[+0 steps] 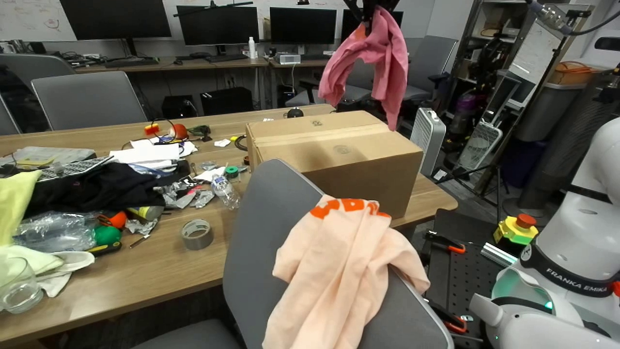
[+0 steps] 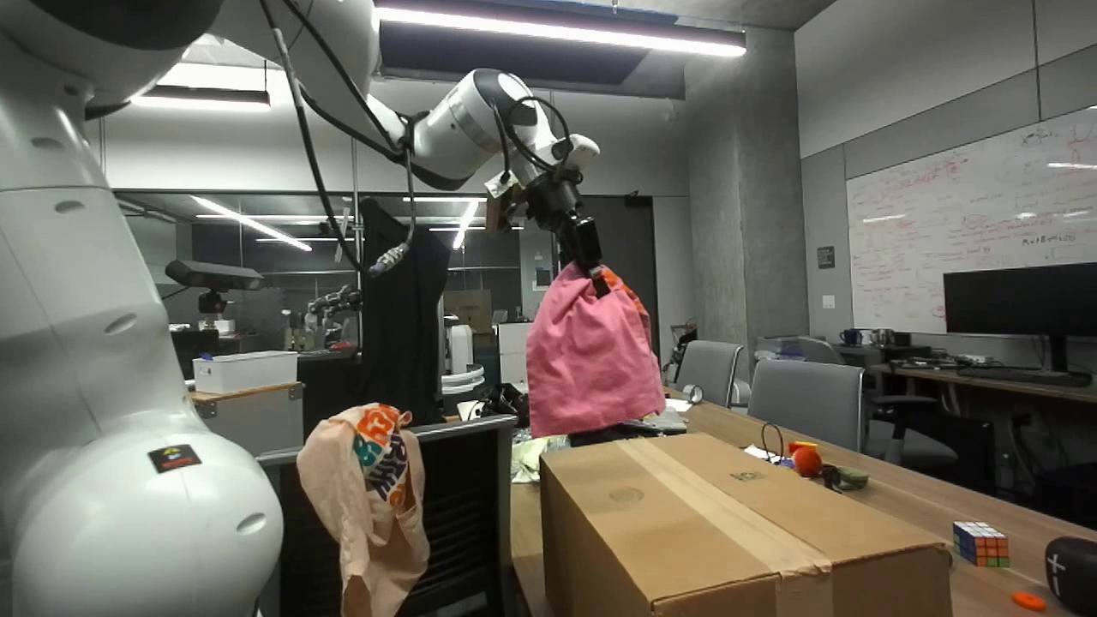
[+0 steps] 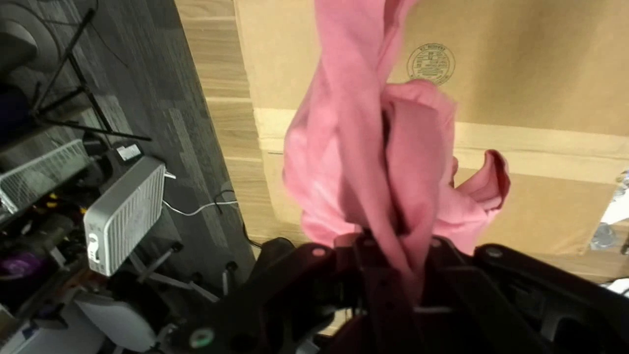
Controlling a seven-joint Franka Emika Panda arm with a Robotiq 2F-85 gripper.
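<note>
A pink cloth with an orange patch hangs in folds above the cardboard box. My gripper is shut on its upper part, and the loose ends droop on both sides. Seen from the wrist, the cloth rises between the dark fingers and covers much of the gap there. In exterior view 2 its lower edge hangs near the box's far end; whether it touches the box is hard to tell. A peach cloth with orange print is draped over the back of the grey chair.
The wooden table carries clutter on its left: a tape roll, a plastic bottle, dark clothing and a glass. A Rubik's cube sits beside the box. The box's top is bare.
</note>
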